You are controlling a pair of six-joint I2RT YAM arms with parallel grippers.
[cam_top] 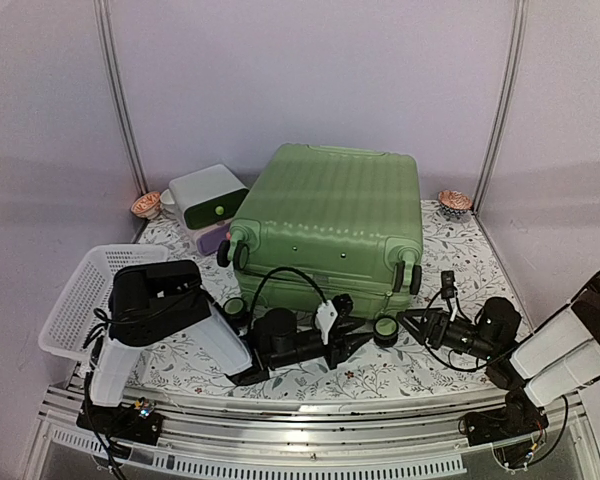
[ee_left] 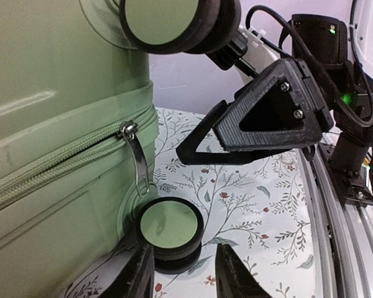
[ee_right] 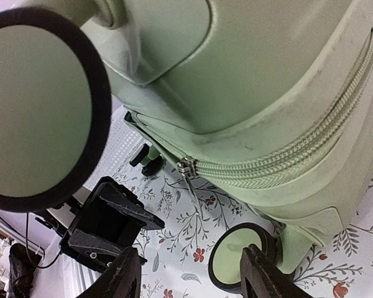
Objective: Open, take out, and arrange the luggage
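Note:
A green suitcase [cam_top: 328, 210] lies closed on the patterned table, wheels toward the front. Its metal zipper pull hangs at the front corner, also seen in the right wrist view as the pull [ee_right: 191, 189], above a lower wheel [cam_top: 385, 330]. My left gripper [cam_top: 350, 338] is just left of that wheel, open, with nothing between its fingers in its wrist view [ee_left: 181, 267]. My right gripper [cam_top: 420, 325] is at the suitcase's front right corner, open and empty, below and in front of the zipper pull.
A white basket [cam_top: 60, 320] stands at the left. Boxes [cam_top: 205, 200] and a bowl [cam_top: 146, 206] are behind it; another bowl [cam_top: 454, 203] is at the back right. The front strip of table is mostly taken by the arms.

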